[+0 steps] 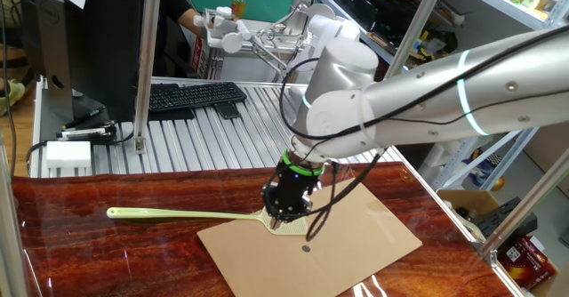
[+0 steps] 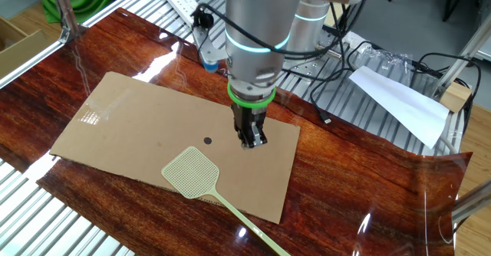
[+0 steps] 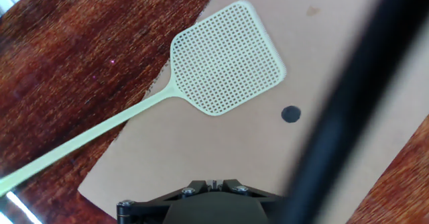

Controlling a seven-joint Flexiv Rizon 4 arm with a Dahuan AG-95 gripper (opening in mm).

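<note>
A pale green fly swatter (image 3: pixel 228 58) lies with its meshed head on a brown cardboard sheet (image 2: pixel 130 126). Its long handle (image 1: pixel 178 213) runs off the board over the dark red wood-grain tabletop. A small black round spot (image 3: pixel 291 114) shows on the cardboard close to the head. My gripper (image 2: pixel 255 142) hangs above the board, apart from the swatter. In the wrist view the fingertips (image 3: pixel 198 186) meet at the bottom edge, with nothing seen between them. From exterior view 1, the gripper covers part of the swatter's head.
Behind the tabletop, a slatted metal surface holds a keyboard (image 1: pixel 197 96) and a white box (image 1: pixel 68 154). A white sheet (image 2: pixel 403 103) and loose cables lie behind the arm. Bare wood (image 2: pixel 345 187) is free beside the board. A black cable crosses the wrist view.
</note>
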